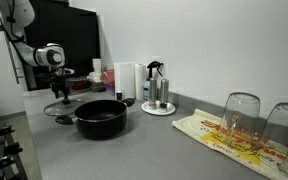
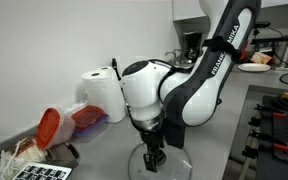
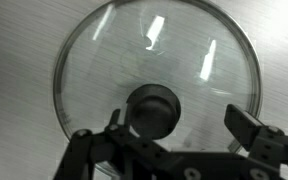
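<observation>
A round clear glass lid [image 3: 194,75] with a metal rim and a black knob [image 3: 154,112] fills most of the wrist view. My gripper is open above it, its two fingers apart; the knob appears between them, closer to the left finger [image 3: 112,128]. In exterior view 2 the lid [image 2: 174,167] lies under the white hand, cut off by the bottom edge. At the far left of exterior view 1, the lid [image 1: 62,107] is on the table beside a black pot [image 1: 101,118]. Contact with the knob cannot be made out.
Behind the pot stands a white plate [image 1: 158,108] with bottles. Two upturned glass jars [image 1: 240,112] sit on a yellow patterned cloth [image 1: 199,127] at right. A red container [image 2: 54,127] and paper roll [image 2: 102,92] are near the arm. The grey table's front middle is clear.
</observation>
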